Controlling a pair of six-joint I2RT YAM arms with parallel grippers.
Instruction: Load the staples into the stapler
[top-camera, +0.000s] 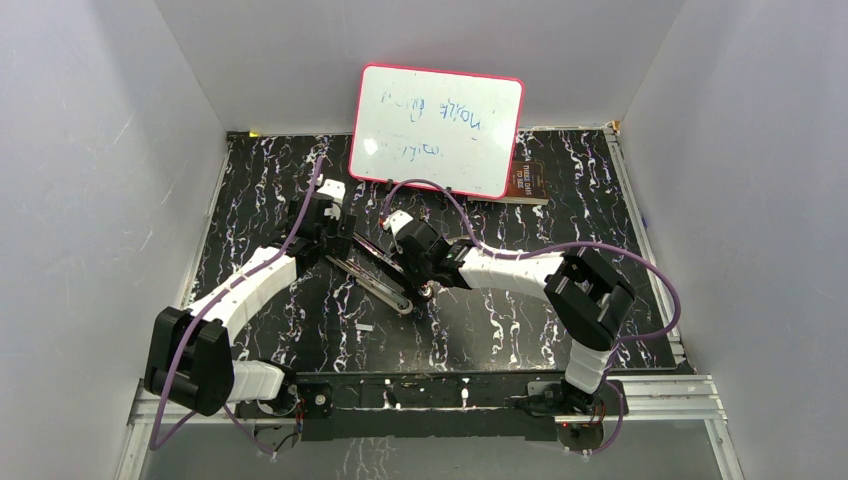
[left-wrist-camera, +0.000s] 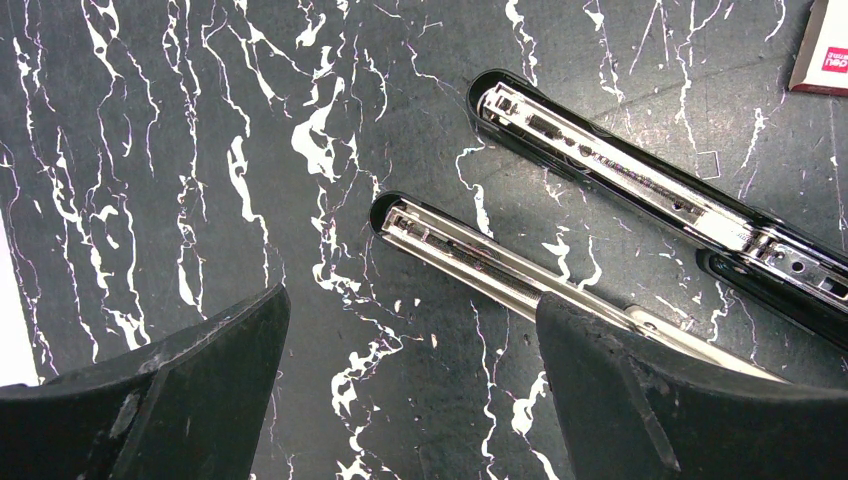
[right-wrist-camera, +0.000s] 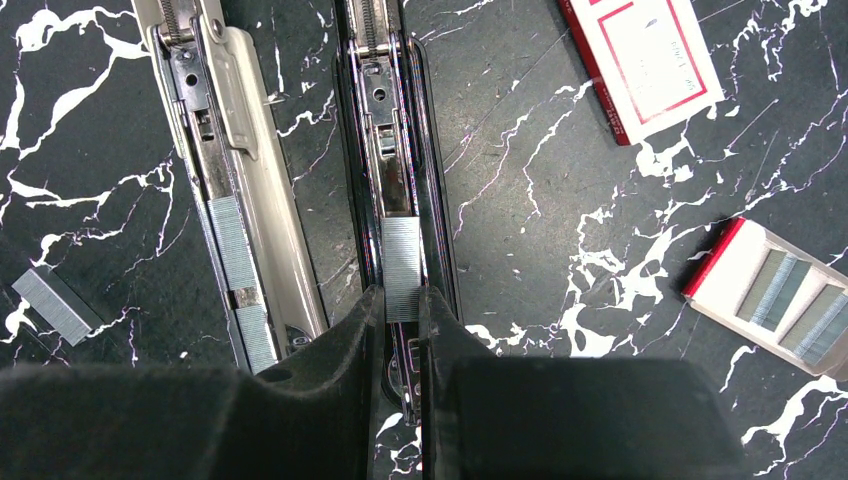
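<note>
In the right wrist view, my right gripper is shut on a grey staple strip (right-wrist-camera: 402, 262), held over the magazine channel of the open black stapler (right-wrist-camera: 437, 190). Whether the strip rests on the channel floor I cannot tell. Alongside lies the open cream stapler (right-wrist-camera: 265, 190), with staple strips (right-wrist-camera: 233, 245) in its channel. My left gripper stands open with nothing between its fingers, above the far ends of the cream stapler (left-wrist-camera: 480, 262) and the black stapler (left-wrist-camera: 600, 160).
A loose staple strip (right-wrist-camera: 57, 305) lies left of the cream stapler. To the right are a red-and-white box (right-wrist-camera: 650, 60) and an open staple tray (right-wrist-camera: 730, 290) with strips inside. A whiteboard (top-camera: 437, 130) and a book (top-camera: 527, 180) occupy the back. Table front right is clear.
</note>
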